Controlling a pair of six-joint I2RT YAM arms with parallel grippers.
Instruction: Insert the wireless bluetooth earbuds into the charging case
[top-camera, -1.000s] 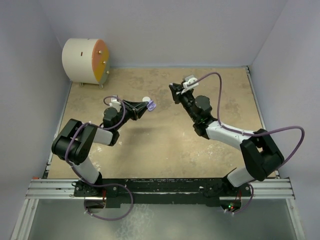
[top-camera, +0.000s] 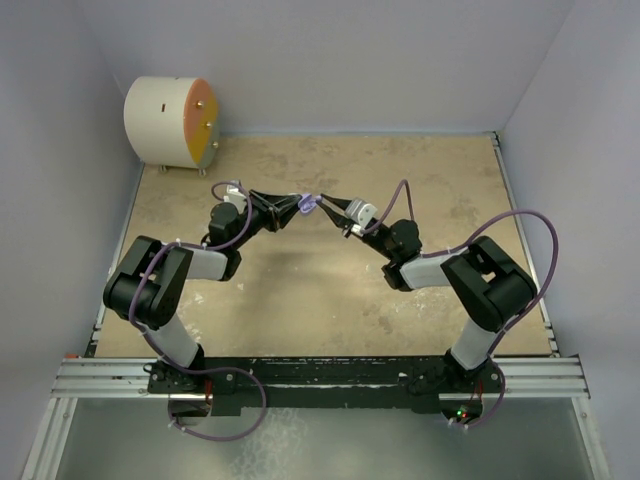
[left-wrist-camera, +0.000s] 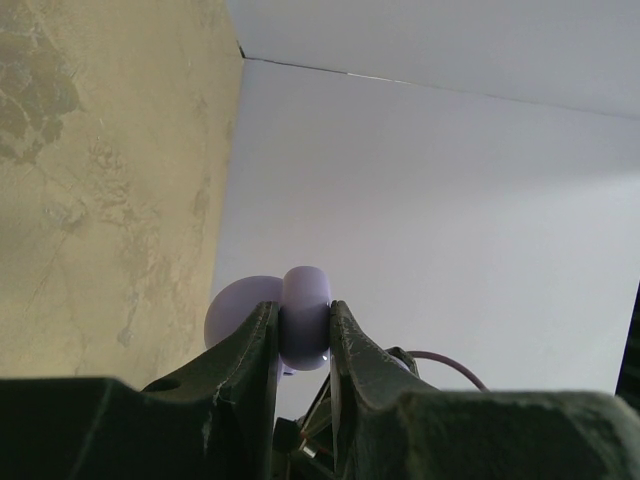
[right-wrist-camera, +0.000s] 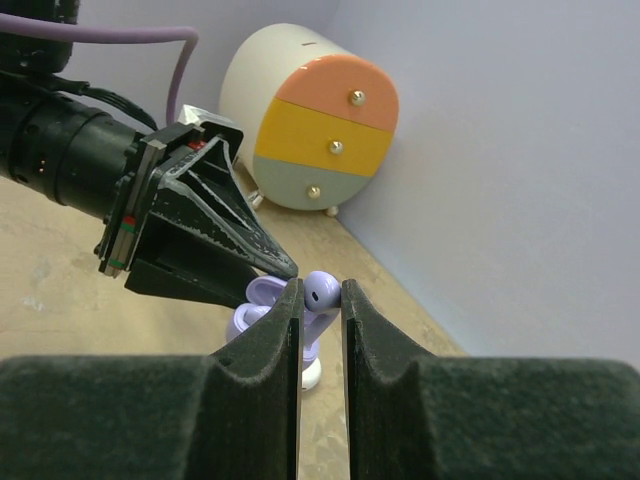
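Observation:
My left gripper (top-camera: 292, 203) is shut on the open purple charging case (top-camera: 307, 206), held above the table; in the right wrist view the case (right-wrist-camera: 265, 292) shows its lid and body. My right gripper (top-camera: 323, 200) is shut on a purple earbud (right-wrist-camera: 322, 290), which is brought up right against the case. In the left wrist view a purple rounded piece (left-wrist-camera: 303, 313) stands at the left fingertips, with another behind it. Whether the earbud sits inside a slot cannot be told.
A white drum-shaped cabinet (top-camera: 160, 120) with coloured drawers stands at the back left. A small white round object (right-wrist-camera: 310, 374) lies beyond the case. The rest of the tan table (top-camera: 330, 300) is clear, bounded by pale walls.
My right gripper has moved left and down in the top view, to the case. My left gripper has moved only slightly, still holding the case.

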